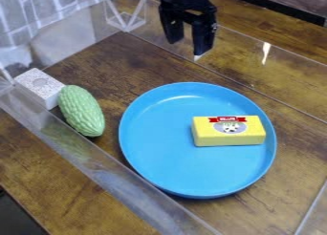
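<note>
My dark gripper [188, 31] is at the top centre of the camera view, above and behind the blue plate [160, 148]; its two fingers stand apart, with a gap between them. A yellow box [228, 136] with a red label lies on the right part of the plate. Left of the plate lie a green bumpy vegetable, like a bitter melon [80, 113], and a white speckled block [38, 87].
The wooden table [109, 72] is bare between the block and the gripper and to the right of the plate. Clear panels run along its edges, and a whitish curtain-like surface [45, 24] is at the back left.
</note>
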